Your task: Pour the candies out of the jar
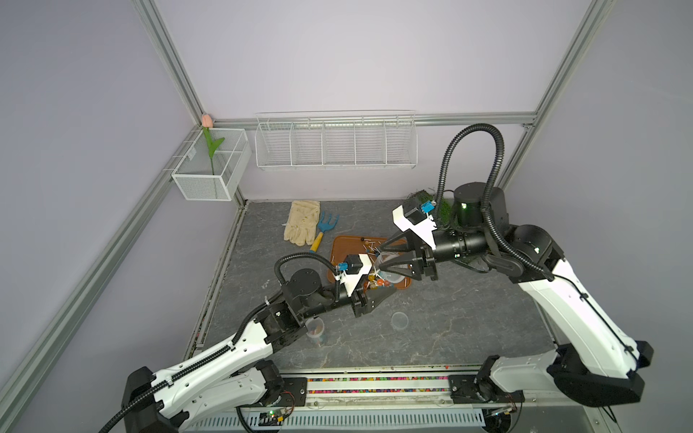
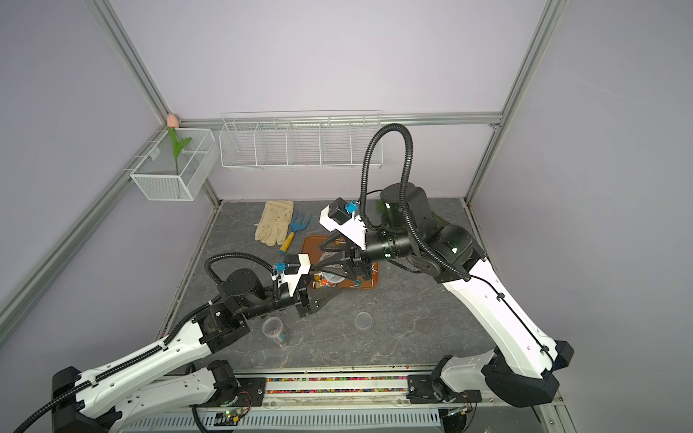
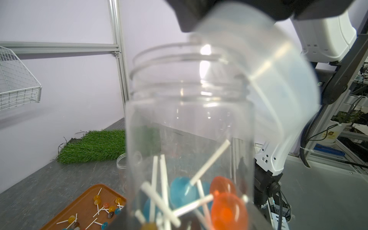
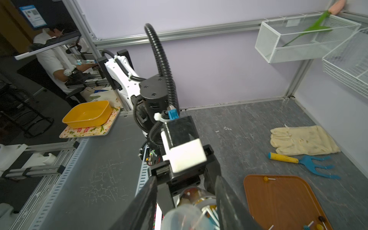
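Observation:
Upright in the left wrist view stands the clear jar (image 3: 187,126), its rim uncovered, with blue and orange lollipops at its bottom. My left gripper is shut on the jar's sides. A translucent lid (image 3: 276,69), blurred, tilts steeply beside the right of the jar's mouth. My right gripper (image 1: 383,255) is above, its fingers (image 4: 226,199) apart on either side of the lid in the right wrist view; firm contact with the lid does not show. Several lollipops lie on the brown tray (image 4: 283,195).
A clear cup (image 2: 274,328) and a round clear lid (image 2: 363,321) rest near the table's front. Gloves (image 1: 301,222) and a blue fork (image 1: 327,221) lie at the back left. Artificial grass is at the back right.

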